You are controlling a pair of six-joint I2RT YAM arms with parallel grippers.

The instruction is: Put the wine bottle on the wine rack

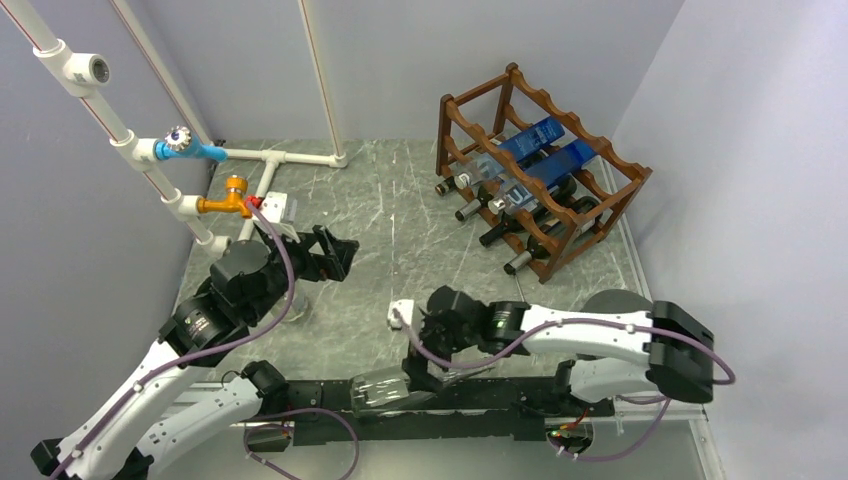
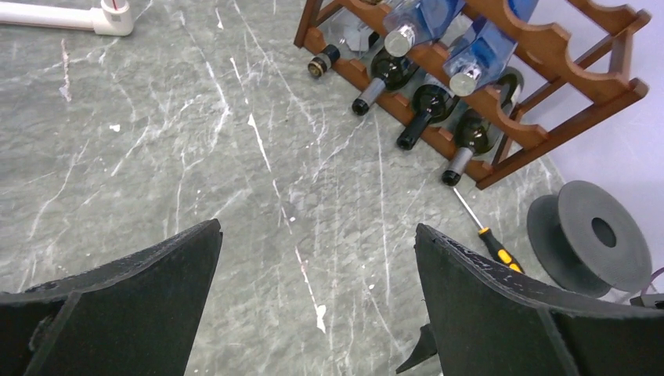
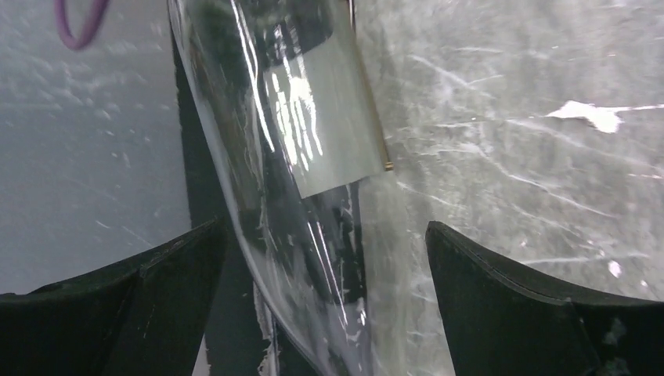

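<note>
A clear glass wine bottle [image 3: 290, 133] lies on its side at the table's front edge, partly under my right arm in the top view. My right gripper is open over it, one finger on either side in the right wrist view. My left gripper stands open over bare table at the left, nothing between its fingers. The wooden wine rack [image 1: 620, 165] at the back right holds several bottles.
A screwdriver [image 2: 498, 249] and a dark spool [image 2: 575, 239] lie in front of the rack. White pipes [image 1: 290, 158] with valves line the left and back. The middle of the table is clear.
</note>
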